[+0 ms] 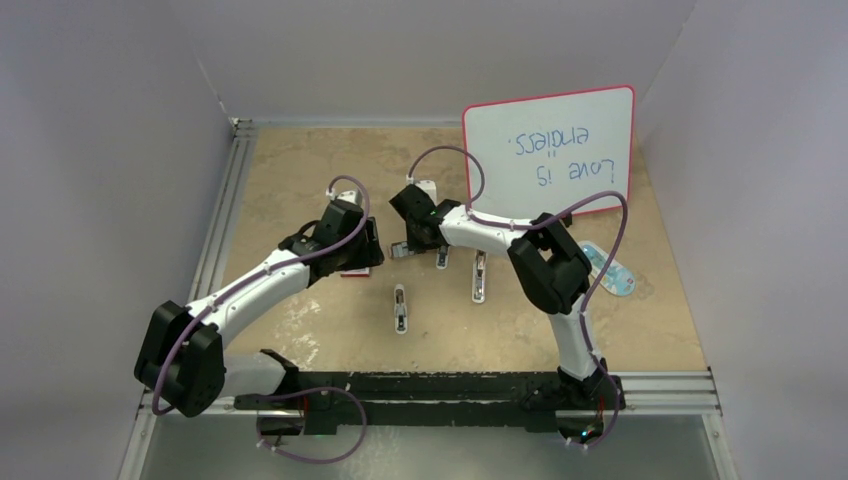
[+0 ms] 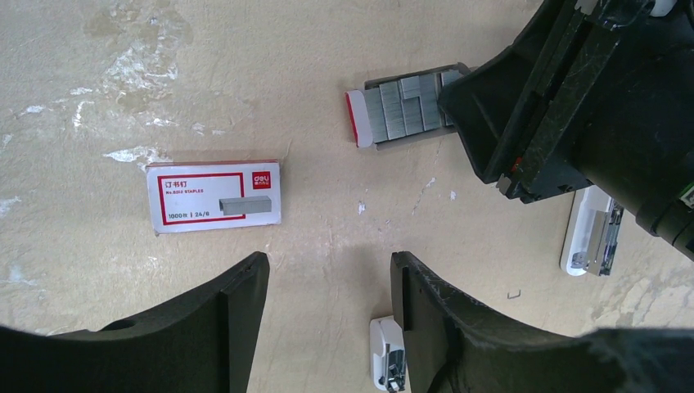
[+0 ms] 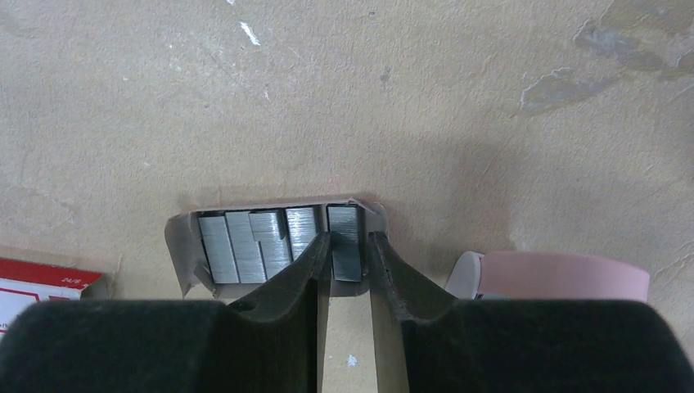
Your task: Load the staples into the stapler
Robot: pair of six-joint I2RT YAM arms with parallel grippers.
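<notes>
An open tray of grey staple strips (image 3: 245, 246) lies on the table, its torn card sides showing in the right wrist view. My right gripper is over the tray's right end, its narrowly parted fingers on either side of the last staple strip (image 3: 345, 262); a clear grip on it does not show. In the left wrist view, my left gripper stands open and empty, just below a white and red staple box (image 2: 192, 221). A slim stapler (image 1: 400, 310) lies in front of the arms, and another stapler (image 1: 479, 280) to its right.
A pink-topped stapler (image 3: 565, 274) sits right of the tray. The right arm's dark body (image 2: 524, 115) covers the tray's end in the left wrist view. A whiteboard (image 1: 548, 150) fills the back right, with a blue packet (image 1: 610, 270) nearby. The front left is clear.
</notes>
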